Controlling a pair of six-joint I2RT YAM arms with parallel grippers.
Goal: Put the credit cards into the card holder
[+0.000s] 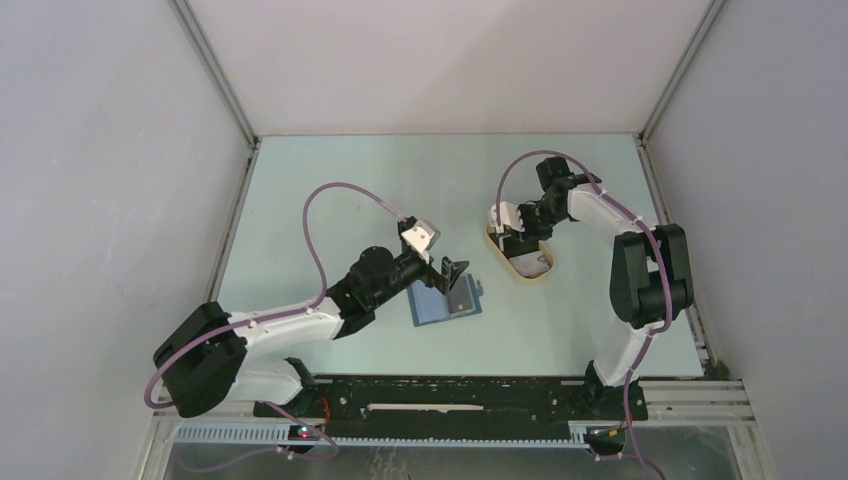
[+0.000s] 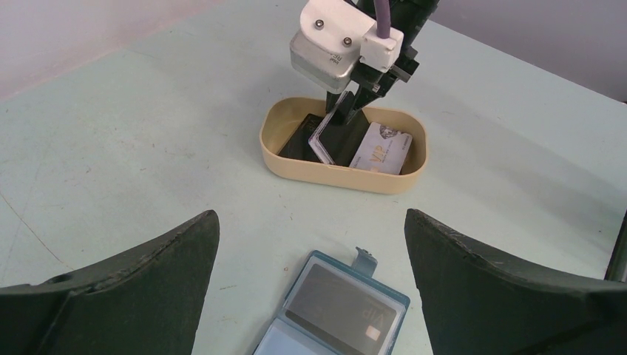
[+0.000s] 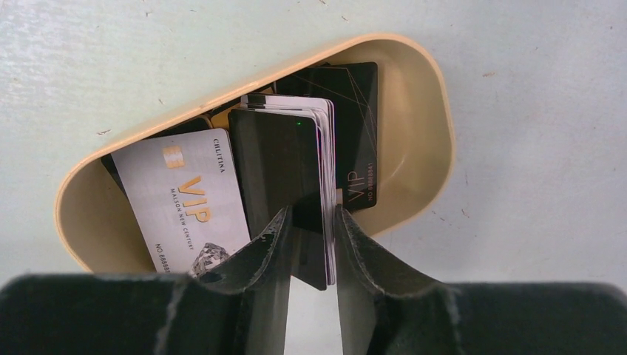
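Observation:
A beige oval container (image 3: 411,133) holds several cards: a white VIP card (image 3: 177,192), a black VIP card (image 3: 355,126), and a dark-topped stack (image 3: 270,163) with pale edges. My right gripper is over the container, its fingertips at that stack's near side; whether they grip it is unclear. The blue card holder (image 2: 296,342) lies open on the table, with a grey VIP card pocket (image 2: 336,303). My left gripper hangs open above the holder, nothing between its fingers.
The table (image 1: 340,190) is clear at the back left and at the front right. Pale walls border it at the back and sides.

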